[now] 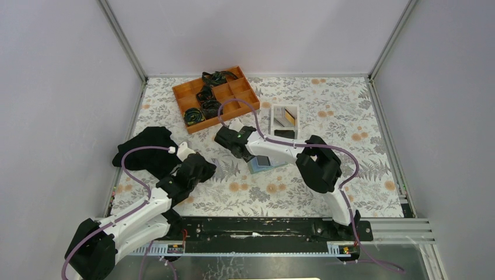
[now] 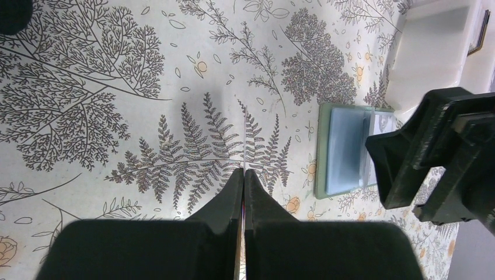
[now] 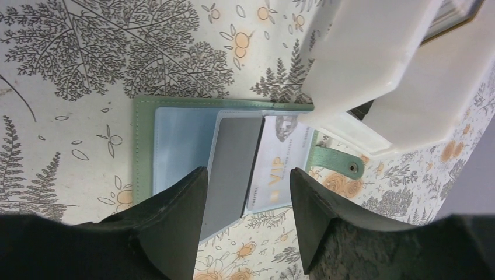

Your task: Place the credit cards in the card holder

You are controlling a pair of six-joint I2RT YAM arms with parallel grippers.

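The card holder [image 3: 144, 151] lies spread on the table, green with blue inside and a strap. A clear, dark-looking sleeve leaf [image 3: 233, 166] stands partly raised in it, beside a white VIP card [image 3: 277, 160]. My right gripper is over the holder, its fingers apart with the leaf visible in the gap; contact with it cannot be told. In the left wrist view, my left gripper is shut over bare tablecloth, left of the holder. From between its tips sticks out a thin pale sliver [image 2: 245, 137], apparently a card seen edge-on.
Behind the holder stands a white divided tray [image 1: 272, 123] with a few cards inside. A wooden organiser [image 1: 250, 105] with dark coiled items is at the back. Black cloth [image 1: 149, 149] lies at the left. Right of the tray the table is free.
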